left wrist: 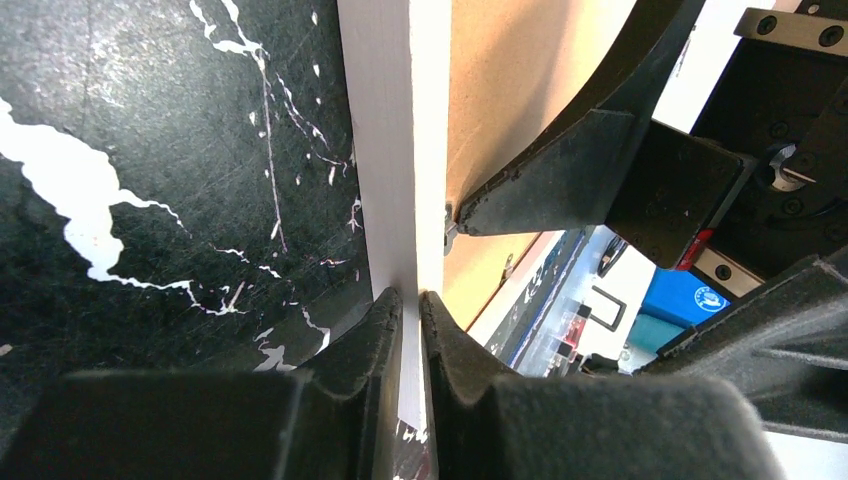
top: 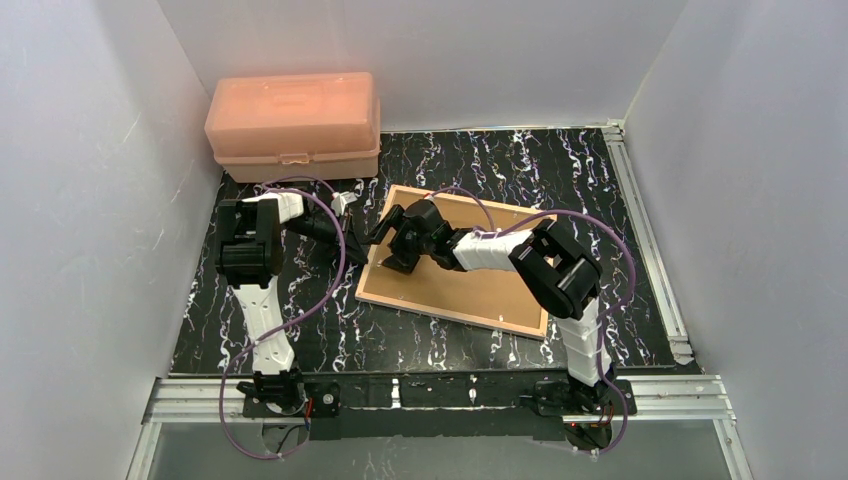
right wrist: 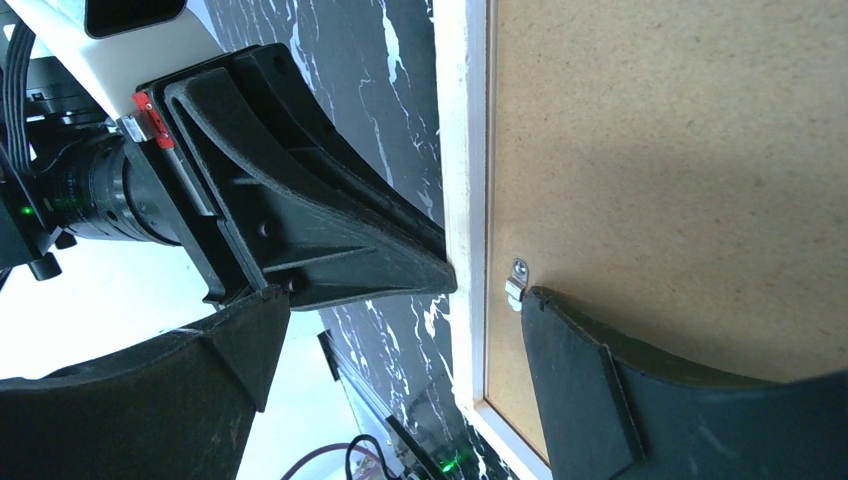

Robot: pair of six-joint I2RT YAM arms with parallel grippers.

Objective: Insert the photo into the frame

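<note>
The wooden frame [top: 452, 316] lies back side up, its brown backing board [top: 480, 293] filling it; no photo shows. On the board, close to the left rail, sits a small metal clip [right wrist: 517, 283]. My left gripper is shut, its tips against the outer side of that rail, with nothing visible between them. My right gripper [top: 387, 249] stands open over the same rail. One of its fingers [right wrist: 575, 365] is at the clip's board side, seemingly touching it; the other finger [right wrist: 235, 355] is out beyond the rail.
A pink lidded box [top: 292, 118] stands at the back left. Dark marbled table [top: 560, 165] is bare behind and to the right of the frame. Purple cables [top: 337, 280] loop over both arms. Both grippers are very close together.
</note>
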